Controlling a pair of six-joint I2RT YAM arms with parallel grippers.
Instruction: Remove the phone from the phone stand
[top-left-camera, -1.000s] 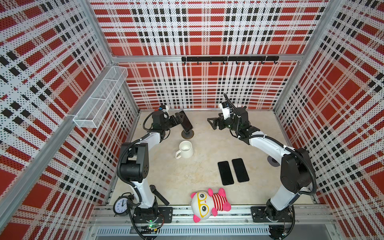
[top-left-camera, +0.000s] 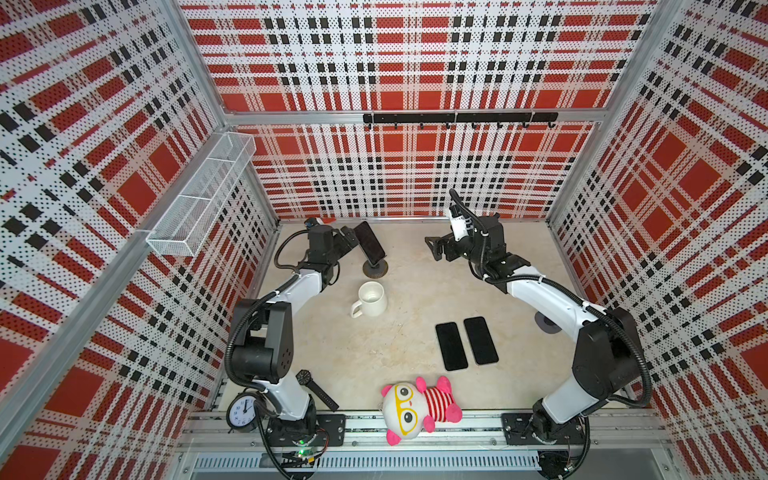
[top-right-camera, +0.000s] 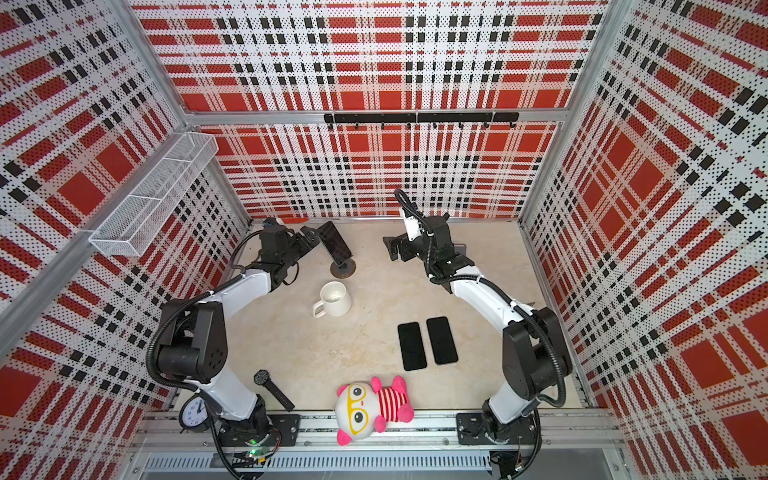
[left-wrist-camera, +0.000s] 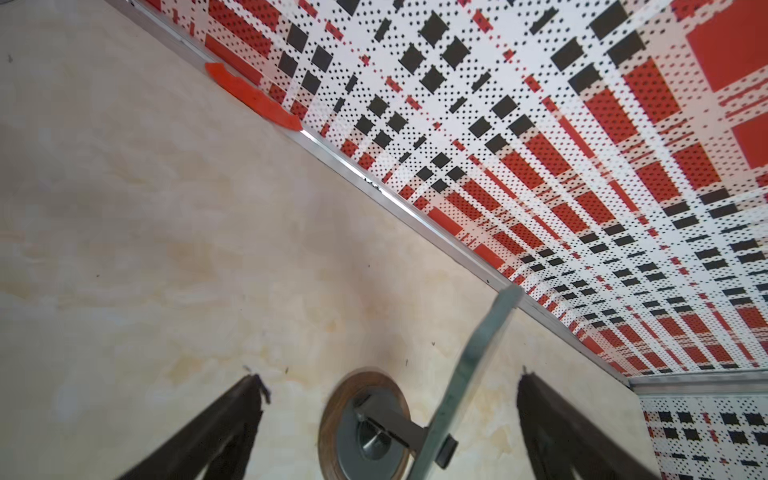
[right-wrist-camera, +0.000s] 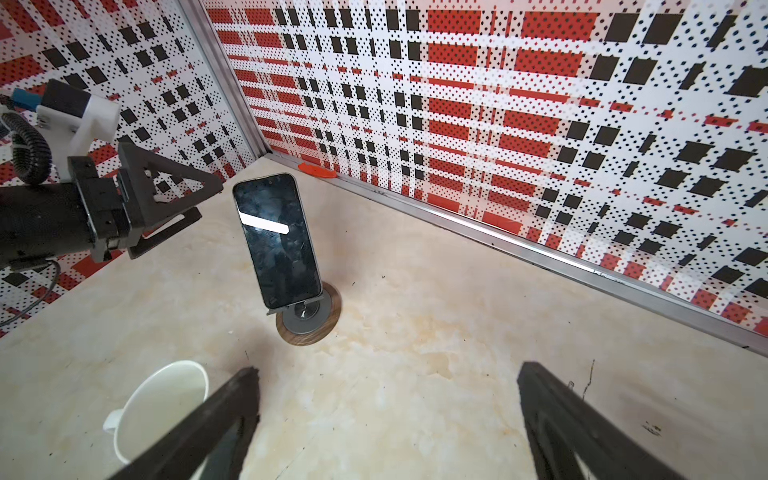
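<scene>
A phone (right-wrist-camera: 276, 240) stands tilted on the phone stand (right-wrist-camera: 308, 320), a round-based holder at the back left. My left gripper (top-left-camera: 348, 238) hangs just left of the phone's top, open; in the left wrist view the phone (left-wrist-camera: 472, 360) shows edge-on between its blurred fingers, apparently untouched, with the stand (left-wrist-camera: 360, 432) below. My right gripper (top-left-camera: 438, 246) is open and empty, right of the phone and some way from it, facing it.
A white mug (top-left-camera: 370, 300) stands in front of the stand. Two phones (top-left-camera: 451, 345) lie front right, near a plush toy (top-left-camera: 416, 408). A microphone (top-left-camera: 318, 390) and a clock (top-left-camera: 241, 413) are at the front left. The middle of the table is clear.
Both arms have moved: my left gripper has drawn back slightly to the left from the phone, and my right gripper has shifted to the right. The phone stays on the stand.
</scene>
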